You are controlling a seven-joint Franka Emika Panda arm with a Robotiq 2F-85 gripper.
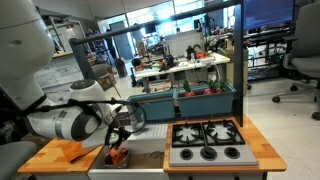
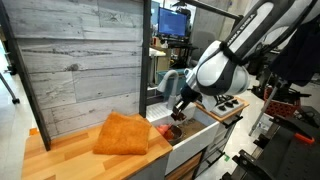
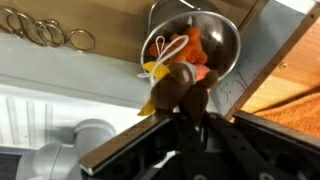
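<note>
A small brown, soft-looking thing (image 3: 180,88) is between the fingertips of my gripper, which is shut on it; what it is cannot be made out. Just beyond it in the wrist view, a metal pot (image 3: 229,42) holds orange and yellow soft items, with a white loop lying over them. In exterior view 1 the gripper (image 1: 122,134) points down, low over the pot (image 1: 116,164). Exterior view 2 has the gripper (image 2: 183,108) just above the pot (image 2: 176,135). Whether the held thing touches the pot's contents cannot be told.
An orange cloth (image 2: 122,134) lies on the wooden counter beside the pot. Several metal rings (image 3: 45,30) sit on the brown surface. To the pot's right in exterior view 1 is a stove (image 1: 210,152), with a blue-green shelf (image 1: 205,106) behind.
</note>
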